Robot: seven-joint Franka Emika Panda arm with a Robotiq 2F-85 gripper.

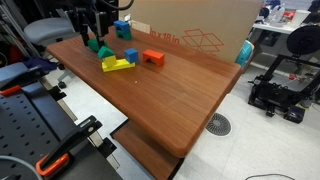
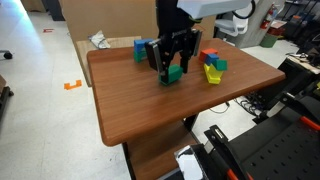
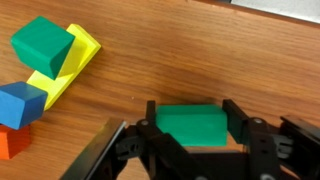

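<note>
A green block (image 3: 192, 127) sits between the fingertips in the wrist view, and my gripper is shut on it. Exterior view 2 shows the same green block (image 2: 171, 75) with the gripper (image 2: 168, 70) over it, low at the tabletop (image 2: 125, 110). Whether the block touches the wood cannot be told. In exterior view 1 the dark fingers partly cover this block (image 1: 93, 46) near the table's end.
Beside the gripper lie a yellow block (image 3: 72, 62) with a green block (image 3: 42, 44) against it, a blue block (image 3: 21, 103) and a red block (image 3: 12, 141). Bluish blocks (image 1: 122, 30) stand farther back. An orange piece (image 2: 73, 85) lies off the table. The long right part of the tabletop (image 1: 185, 95) is clear.
</note>
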